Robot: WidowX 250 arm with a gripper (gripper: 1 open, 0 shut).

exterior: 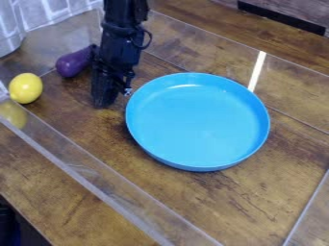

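Observation:
My black gripper (pixel 106 88) hangs low over the wooden surface at the upper left, just left of a large blue plate (pixel 197 120). It looks shut, though its fingertips are dark and hard to make out, and I see nothing between them. A purple eggplant-like object (pixel 75 61) lies behind it to the left. A yellow lemon-like object (pixel 25 88) lies further left.
A clear plastic edge runs along the lower left, and a white bin-like wall (pixel 11 21) stands at the top left. The wooden surface right of and below the plate is mostly clear.

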